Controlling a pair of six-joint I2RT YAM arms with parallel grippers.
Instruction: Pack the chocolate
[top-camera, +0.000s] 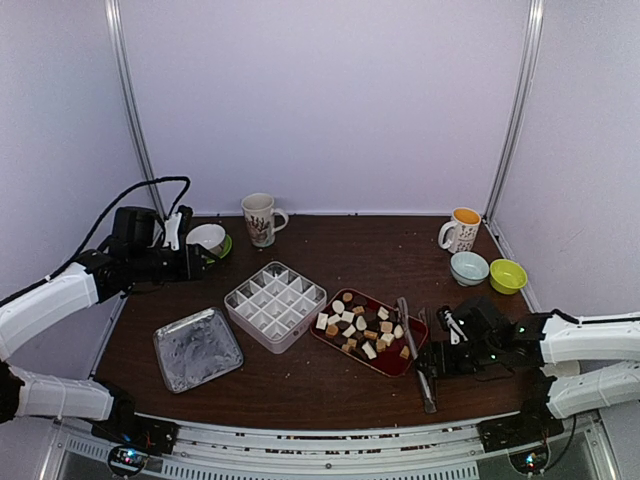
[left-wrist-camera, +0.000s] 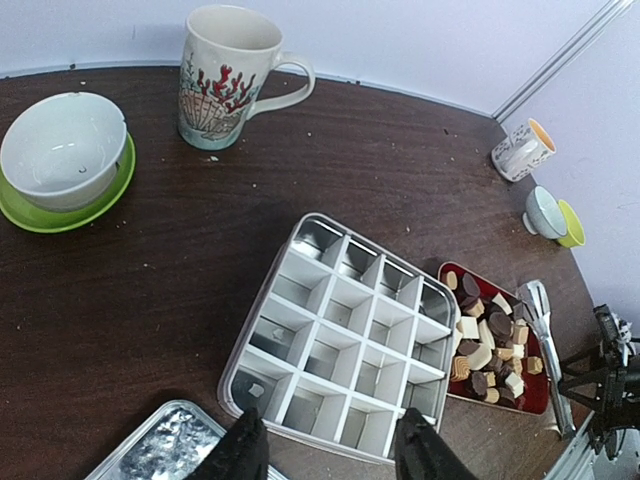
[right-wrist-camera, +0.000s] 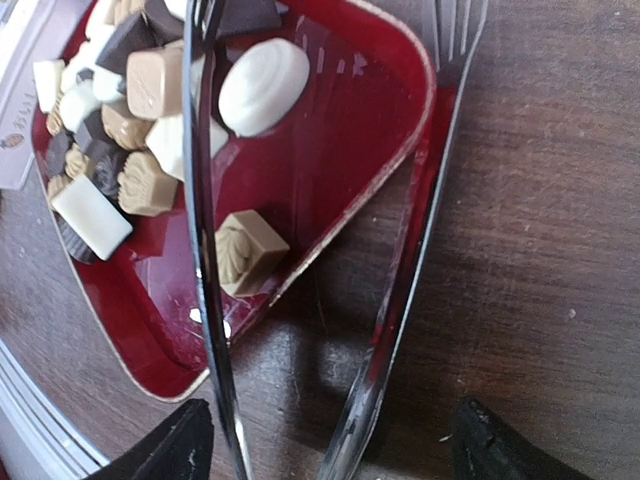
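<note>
A white divided box (top-camera: 275, 305) with empty square compartments sits at centre left, its clear lid (top-camera: 197, 350) beside it. A red tray (right-wrist-camera: 330, 150) holds several chocolates (right-wrist-camera: 250, 250). Metal tongs (top-camera: 425, 390) lie across the tray's right end. My right gripper is open low over the tongs' handle end, one finger on either side of the two arms, as the right wrist view shows. My left gripper hangs above the table left of the box, its fingers apart with nothing seen between them.
A white bowl on a green saucer (top-camera: 207, 237) and a tall mug (top-camera: 258, 225) stand at the back left. A mug (top-camera: 460, 232), a blue bowl (top-camera: 468, 268) and a yellow bowl (top-camera: 507, 277) are at the right. The back middle is clear.
</note>
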